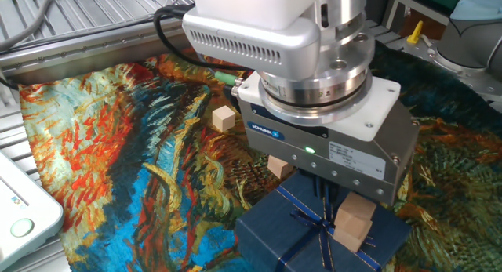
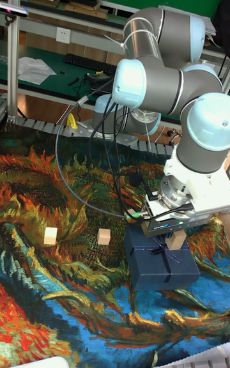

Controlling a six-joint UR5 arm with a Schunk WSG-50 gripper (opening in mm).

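Note:
A dark blue gift box [image 1: 271, 229] with a ribbon bow lies under my gripper [image 1: 325, 195] in exterior view 2. On its top, toward the right, rest wooden blocks [image 1: 353, 223] that look stacked, one slightly turned on the other. My gripper's dark fingers come down close together over the box, left of the blocks and apart from them in the picture. Their tips are hard to make out against the dark box, so whether my gripper is open or shut is unclear. Exterior view 3 shows the blue box [image 2: 160, 269] with a wooden block [image 2: 177, 239] just below the gripper body.
A pale wooden cube [image 1: 223, 119] stands alone on the painted cloth [image 1: 102, 146]. Another wooden cube [image 1: 279, 167] is partly hidden behind the gripper body. A white device [image 1: 23, 209] sits at the left edge. The cloth's left side is clear.

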